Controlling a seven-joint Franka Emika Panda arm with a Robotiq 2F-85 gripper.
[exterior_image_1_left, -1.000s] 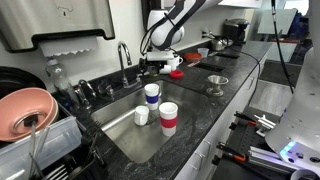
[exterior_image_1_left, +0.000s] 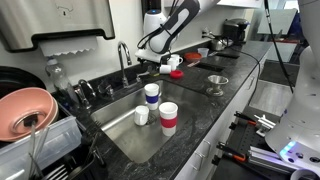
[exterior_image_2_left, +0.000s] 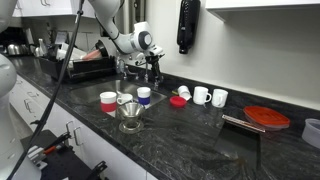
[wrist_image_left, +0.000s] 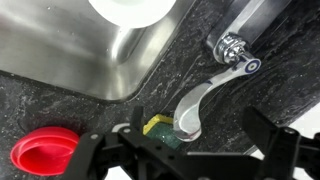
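Observation:
My gripper stands open in the wrist view, its dark fingers spread at the lower edge. The curved metal tap lever (wrist_image_left: 200, 96) reaches into the space between them, in front of a green and yellow sponge (wrist_image_left: 160, 130). Nothing looks gripped, though the height of the fingers above these things is hard to judge. The tall faucet (exterior_image_1_left: 123, 58) rises behind the sink in the first exterior view, with the white arm (exterior_image_1_left: 155, 28) farther along the wall.
The sink (exterior_image_1_left: 130, 130) has cups around it, including a red-and-white one (exterior_image_1_left: 169, 117). A red bowl (wrist_image_left: 45, 152) lies left of the gripper in the wrist view. White mugs (exterior_image_2_left: 201, 95) stand against the wall, and a metal bowl (exterior_image_2_left: 131, 115) is near the counter edge. Open counter lies to the right.
The arm has shifted slightly left in the first exterior view, towards the faucet side. The cups, bowls and other counter items have stayed in place.

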